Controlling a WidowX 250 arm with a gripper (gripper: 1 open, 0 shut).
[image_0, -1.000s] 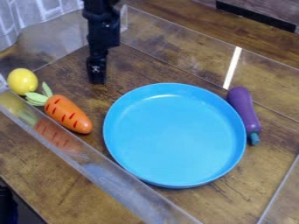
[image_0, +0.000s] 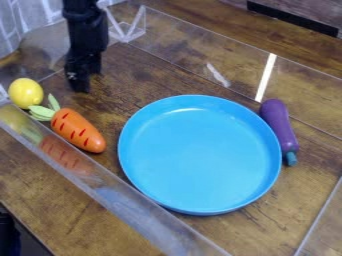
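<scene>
The black gripper (image_0: 80, 74) hangs at the upper left of the view, above the wooden surface and behind the toys, somewhat blurred, with nothing visible between its fingers. A yellow lemon (image_0: 26, 92) lies at the left, beside an orange toy carrot (image_0: 78, 128) with pale green leaves. A large blue plate (image_0: 198, 155) takes up the middle right, empty. A purple eggplant (image_0: 277, 128) lies to the right of the plate.
A clear plastic wall (image_0: 127, 205) runs along the near left side, and clear panels border the back and right. The wooden surface behind the plate is largely free.
The gripper has moved left over the last second, toward the lemon and carrot side. The toys and plate have stayed where they were.
</scene>
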